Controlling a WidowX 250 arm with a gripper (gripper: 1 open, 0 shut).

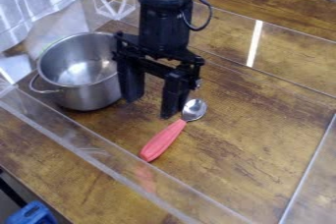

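Observation:
My black gripper [152, 95] hangs over the middle of the wooden table, with its two dark fingers spread apart and nothing visible between them. A steel pot [82, 88] stands to its left, partly behind the gripper. A spoon with a pink handle [164, 141] and a steel bowl end lies on the table just below and right of the gripper.
The right side of the wooden table [256, 135] is clear. Clear sheeting lines the back left. A blue object [33, 214] shows at the bottom left corner, past the table's edge.

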